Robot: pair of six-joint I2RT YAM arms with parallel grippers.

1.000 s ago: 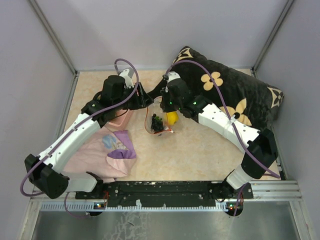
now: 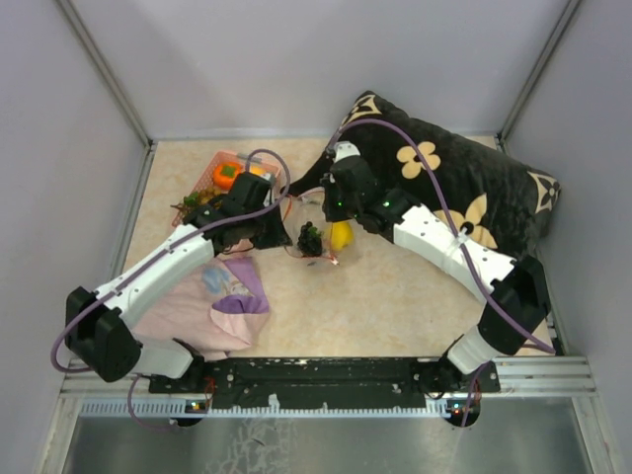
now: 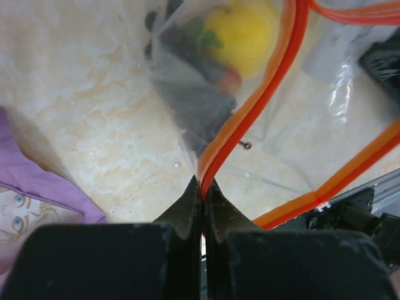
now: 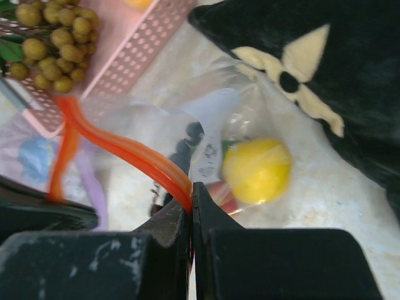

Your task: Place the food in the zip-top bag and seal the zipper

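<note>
A clear zip bag with an orange-red zipper rim stands with its mouth spread open between my arms. Inside it are a yellow fruit, dark grapes and something reddish. My left gripper is shut with the thin orange rim pinched between its fingertips. On another stretch of the rim, my right gripper is likewise shut, the orange strip running down into its fingers. From above, the left gripper sits at the bag's left edge and the right gripper at its upper right.
A pink basket with an orange fruit and brownish grapes stands at the back left. A pink and purple cloth lies front left. The dark flowered cushion fills the back right. Front table centre is clear.
My left gripper has come down and forward from above the basket side to the bag's left rim, and its fingers have gone from open to shut. The right arm stays put.
</note>
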